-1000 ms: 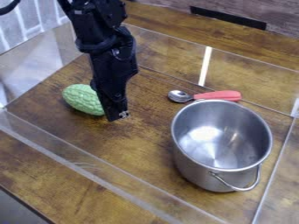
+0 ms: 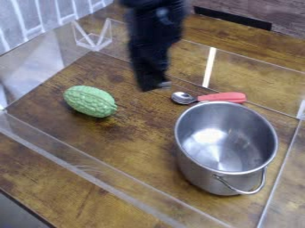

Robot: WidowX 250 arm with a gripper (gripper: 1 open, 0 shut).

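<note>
A dark, motion-blurred gripper [image 2: 155, 82] hangs in the upper middle of the view, above the wooden surface and clear of the objects; its finger state is too blurred to tell. A green bumpy bitter melon [image 2: 89, 101] lies at the left. A spoon with a red handle [image 2: 220, 97] lies behind a steel pot [image 2: 226, 147] with a wire handle, which stands at the right.
A clear low-walled enclosure surrounds the objects on the wooden table [image 2: 71, 169]. Bare wood lies between the melon and the pot and in the front left.
The gripper has moved up and to the right, away from the bitter melon, which is now fully in view. The pot and spoon have stayed in place.
</note>
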